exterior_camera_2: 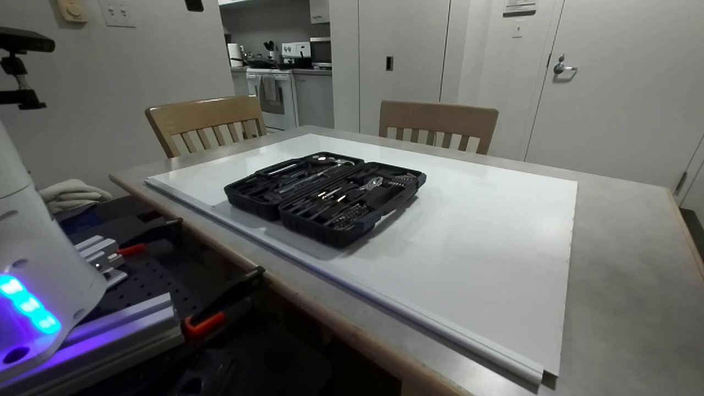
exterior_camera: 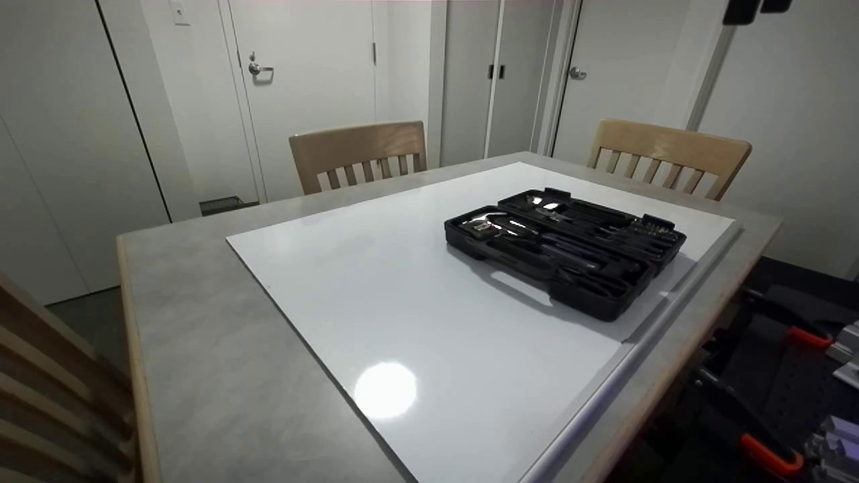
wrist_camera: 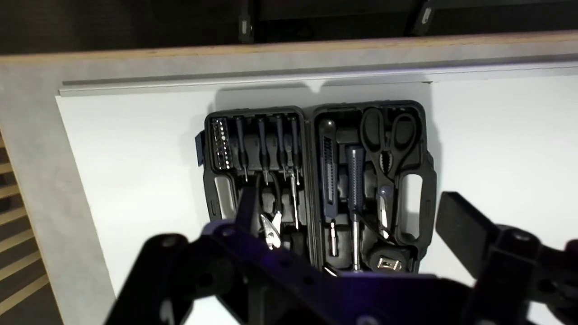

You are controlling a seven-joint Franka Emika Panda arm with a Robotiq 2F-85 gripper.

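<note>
A black tool case [exterior_camera: 608, 304] lies fully opened on the white board [exterior_camera: 322, 282], both halves flat. In the wrist view its halves hold small screwdrivers [wrist_camera: 263, 141], pliers [wrist_camera: 271, 235], a utility knife [wrist_camera: 328, 168], a hammer handle [wrist_camera: 355, 178], scissors [wrist_camera: 385, 143] and a tape measure [wrist_camera: 389, 263]. Above the case hangs my gripper, open and clear of the tools, its fingers wide apart with nothing held. Its body covers the lower part of the case in that view. Only dark fingertips [exterior_camera: 741, 11] show at the top of exterior view 1.
A raised rail [exterior_camera_2: 369, 297] runs along the board's edge on the robot's side. Clamps with orange handles [exterior_camera_2: 204, 323] stand beside the table. Wooden chairs [exterior_camera_2: 439, 125] surround it. Much of the board away from the case is bare.
</note>
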